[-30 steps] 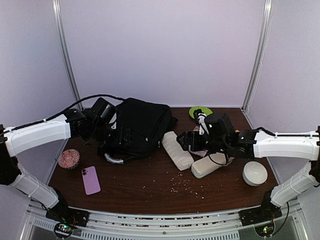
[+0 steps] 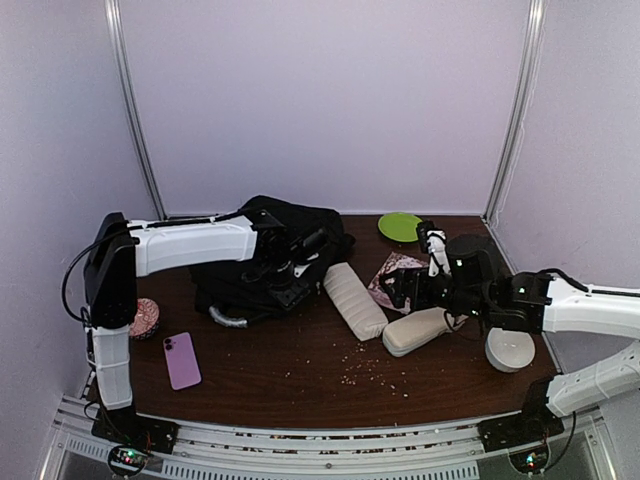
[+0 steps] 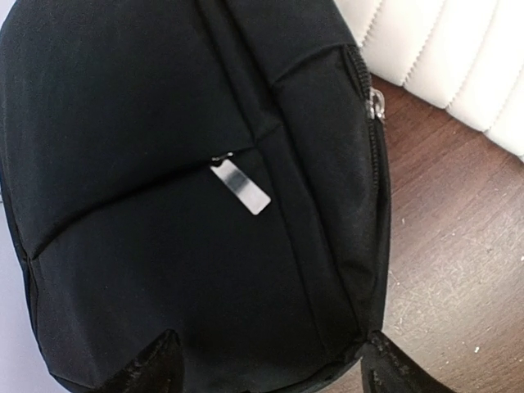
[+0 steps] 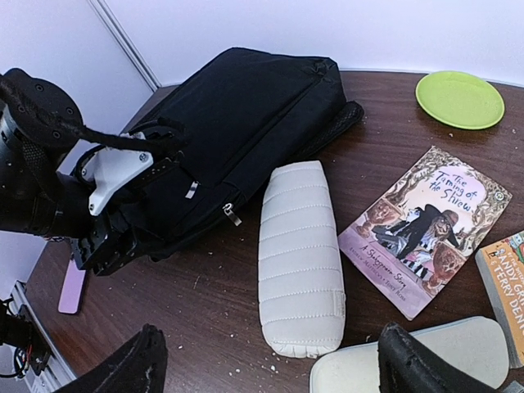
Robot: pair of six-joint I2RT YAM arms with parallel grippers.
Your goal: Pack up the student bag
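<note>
A black bag [image 2: 230,285] lies at the back left; its zip pulls show in the left wrist view, where the bag [image 3: 164,270] fills most of the picture. Over the bag hovers my left gripper [image 2: 310,265], its fingers part open with nothing gripped. My right gripper [image 2: 400,290] is open too, above the table's right half. Below it, the right wrist view shows a white ribbed case [image 4: 301,262], a smooth cream case [image 4: 458,352], a book titled The Taming of the Shrew [image 4: 426,225] and part of an orange book [image 4: 508,286].
A green plate [image 2: 400,227] is at the back, a white bowl [image 2: 510,349] at the right. On the left are a patterned bowl [image 2: 146,317] and a purple phone [image 2: 182,361]. Crumbs dot the otherwise clear front middle.
The left arm has swung right, carrying its gripper from the bag's left side to over its right part. My right gripper has shifted slightly to the right. The objects lie where they were.
</note>
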